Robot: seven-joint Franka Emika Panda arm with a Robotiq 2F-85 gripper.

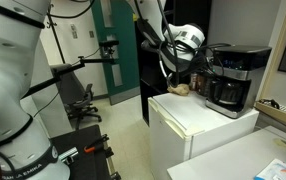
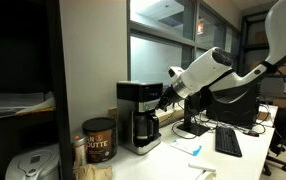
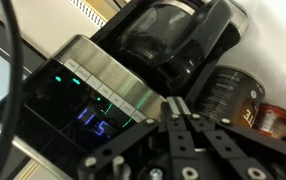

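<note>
A steel and black coffee maker (image 1: 241,65) stands on the white cabinet, its glass carafe (image 3: 168,40) sitting in its lower part. In the wrist view, the machine's lit blue display and row of buttons (image 3: 103,90) are just left of my gripper. The two fingertips are together, with nothing showing between them. From the second exterior view, my gripper (image 2: 165,101) is close to the front of the coffee maker (image 2: 138,98), near its upper part. Whether the fingertips touch the machine I cannot tell.
A dark coffee can (image 2: 99,138) stands beside the machine, and a small jar (image 3: 272,121) is near the can (image 3: 231,95) in the wrist view. The white cabinet top (image 1: 188,112) has clear room in front. A keyboard (image 2: 226,140) lies on the far desk.
</note>
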